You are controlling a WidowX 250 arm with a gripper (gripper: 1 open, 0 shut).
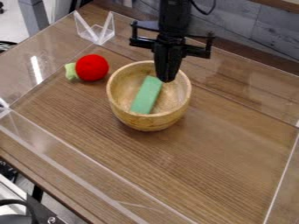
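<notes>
A wooden bowl (pixel 169 114) sits on the table with a green block (pixel 147 95) inside it. My dark gripper (pixel 170 59) hangs just above the back of the bowl; its fingertips are hard to make out, and nothing shows held in it. A red tomato (pixel 93 67) lies left of the bowl, with a small light green piece (pixel 70 72) beside it.
A clear plastic object (pixel 96 26) stands at the back left. The table (pixel 211 166) is clear to the right and in front of the bowl. A dark cable or part shows at the lower left edge.
</notes>
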